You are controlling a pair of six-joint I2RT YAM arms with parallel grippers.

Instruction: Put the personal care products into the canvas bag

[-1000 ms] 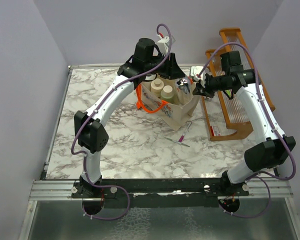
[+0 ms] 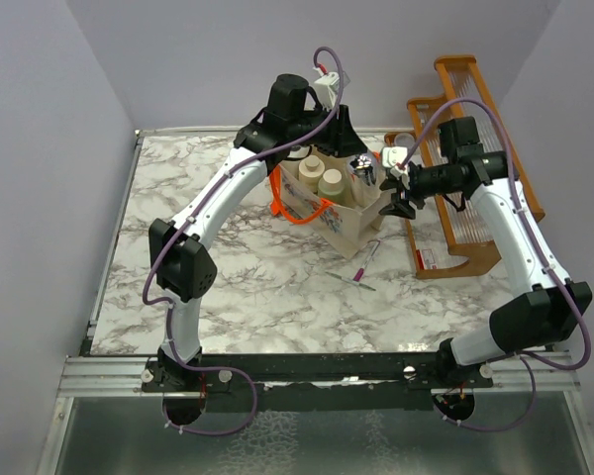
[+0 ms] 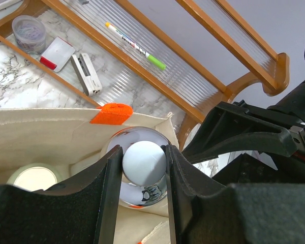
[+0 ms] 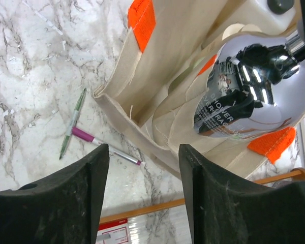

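Observation:
The canvas bag (image 2: 346, 228) with orange straps holds a cream-capped bottle (image 2: 311, 172) and a pale green bottle (image 2: 331, 185). A shiny silver shower bottle (image 4: 244, 96) with a white cap (image 3: 144, 162) is inside its right end, my left gripper shut on that cap. My right gripper stands open just outside the bag's lower right side, nothing between its fingers.
A wooden rack (image 2: 465, 252) stands to the right with small stationery items. Two pens (image 4: 112, 150) lie on the marble table below the bag. The table's left part is clear.
My right arm has moved down, away from the bag's top rim toward the lower right. The left arm and the bottle it grips look nearly unchanged.

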